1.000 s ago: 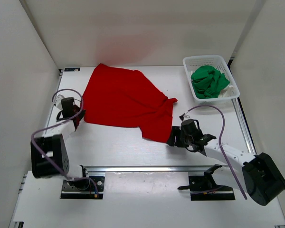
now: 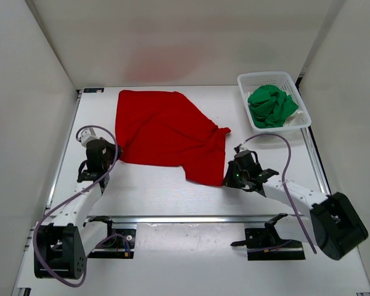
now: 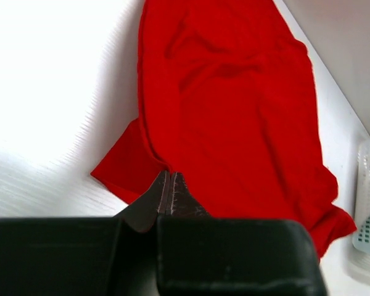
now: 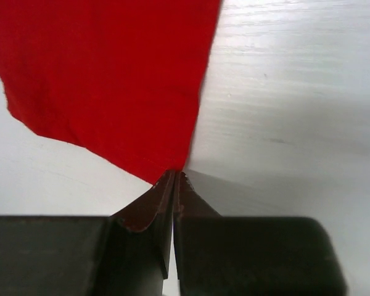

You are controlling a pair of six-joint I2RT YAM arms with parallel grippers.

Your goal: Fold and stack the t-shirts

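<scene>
A red t-shirt [image 2: 163,126] lies spread and somewhat creased over the middle and back left of the table. At its left edge my left gripper [image 2: 119,152] is shut on the cloth; in the left wrist view the fingertips [image 3: 158,187] pinch a fold, with a small red corner flap sticking out to the left. My right gripper [image 2: 226,181] is shut on the sleeve's front corner, and the right wrist view shows that corner between its fingertips. The part of the cloth inside each finger is hidden.
A white basket [image 2: 288,131] at the back right holds a crumpled green cloth [image 2: 271,106] and something white. Bare white table [image 2: 157,191] lies in front of the shirt. Walls close in the left, back and right sides.
My right gripper was open around the sleeve corner and is now closed on it, slightly further back. The left gripper has moved right with its pinched cloth, drawing the shirt's left edge inward.
</scene>
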